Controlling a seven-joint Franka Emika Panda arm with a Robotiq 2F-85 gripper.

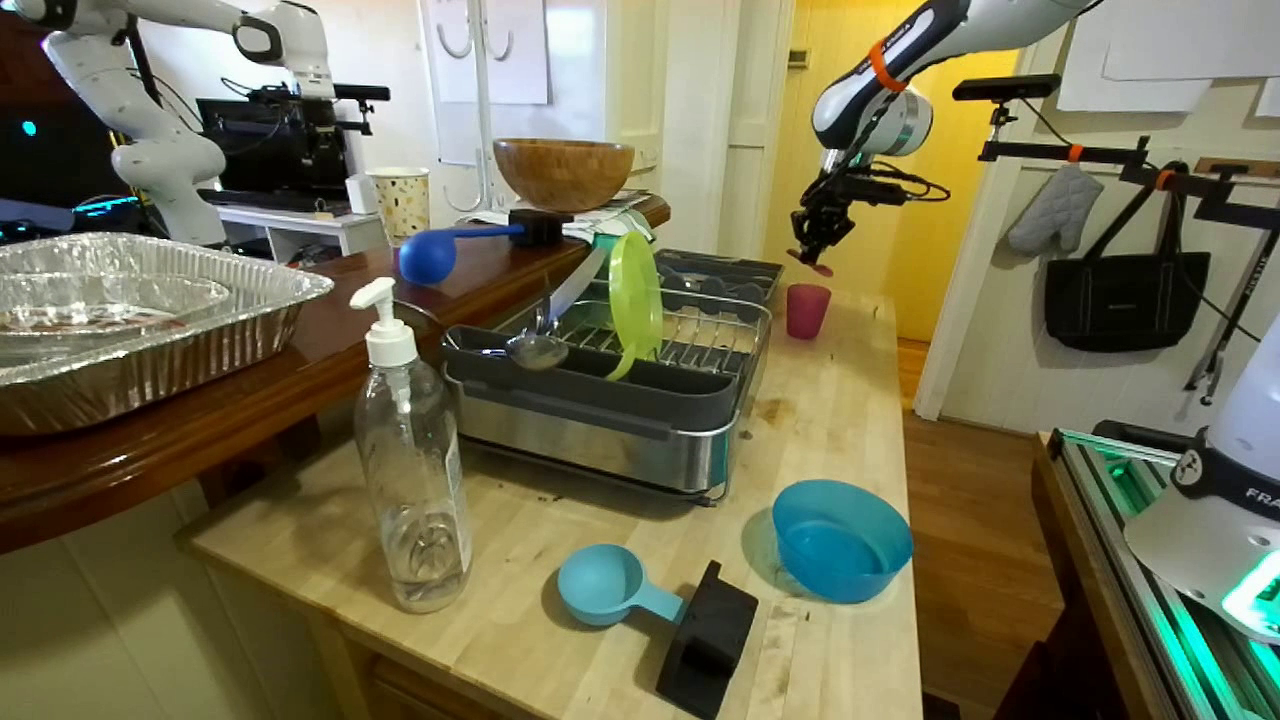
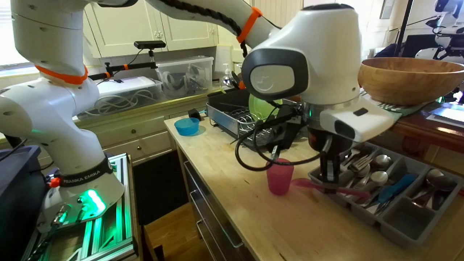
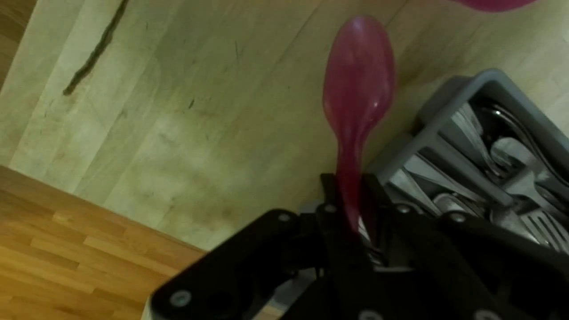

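Note:
A translucent pink spoon is held by its handle in my gripper, the bowl of the spoon pointing away from the fingers. In exterior view 2 the gripper hangs above the counter at the near edge of the cutlery tray, with the spoon lying roughly level across it. The pink cup stands upright on the counter beside the spoon's other end. From exterior view 1, my gripper shows above and behind the pink cup.
A grey cutlery tray with several metal utensils lies beside my gripper. Farther along the counter are a dish rack, a blue bowl, a blue scoop and a pump bottle. Bare counter lies before the cup.

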